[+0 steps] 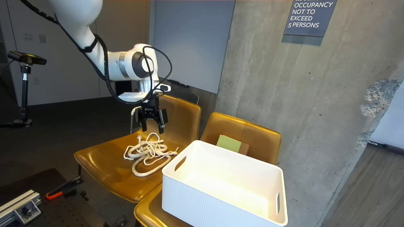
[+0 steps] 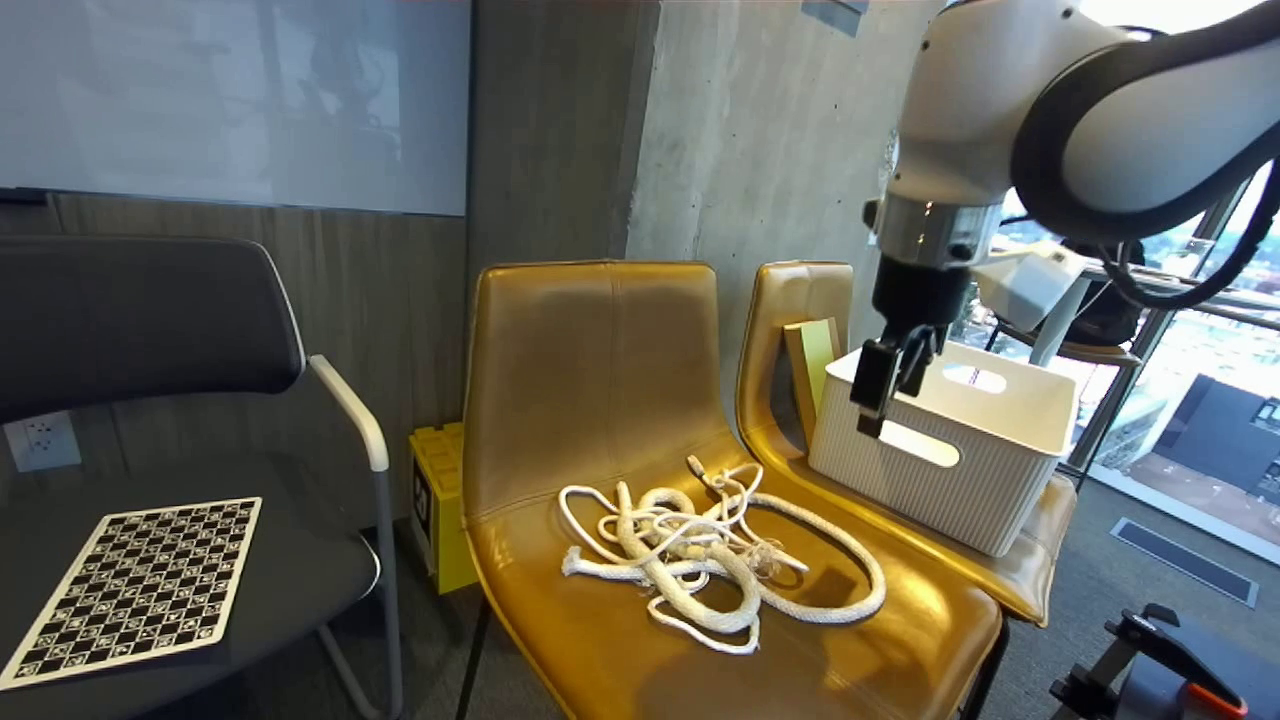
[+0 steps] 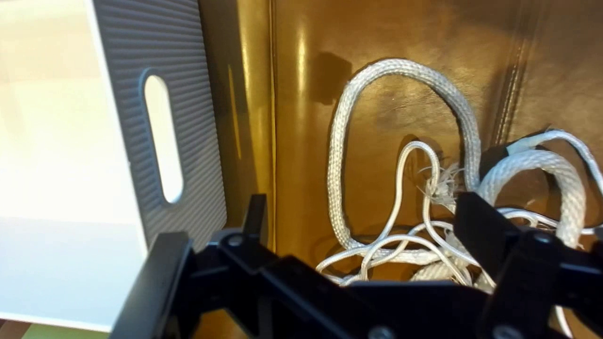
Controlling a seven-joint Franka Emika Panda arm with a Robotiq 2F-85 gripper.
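A tangle of white rope lies on the seat of a tan leather chair, thick and thin strands looped over one another. On the neighbouring chair stands a white ribbed box, empty inside as far as it shows. My gripper points down above the rope, apart from it, fingers open. In the second exterior view the rope spreads across the seat, with the gripper appearing in front of the box. The wrist view has the rope beyond the spread fingers, nothing gripped between them.
A green-faced block leans on the second chair's backrest behind the box. A dark chair with a checkered board stands at the left in the second exterior view, near a yellow case. The concrete wall rises behind.
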